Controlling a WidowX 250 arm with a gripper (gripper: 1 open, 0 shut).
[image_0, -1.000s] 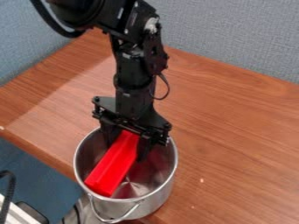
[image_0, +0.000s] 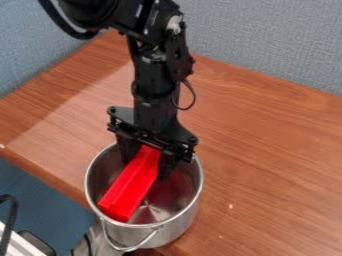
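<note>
My black gripper (image_0: 150, 152) reaches down into the top of a silver metal pot (image_0: 168, 226), shut on a long red block (image_0: 131, 186). The block lies at a slant inside the pot, its upper end between my fingers and its lower end toward the near left wall. My fingertips are mostly hidden by the block and the pot.
The wooden table (image_0: 267, 150) is clear to the right, left and behind. The pot stands near the table's front left edge, with a blue-grey floor and some cables beyond it. Grey padded walls line the back.
</note>
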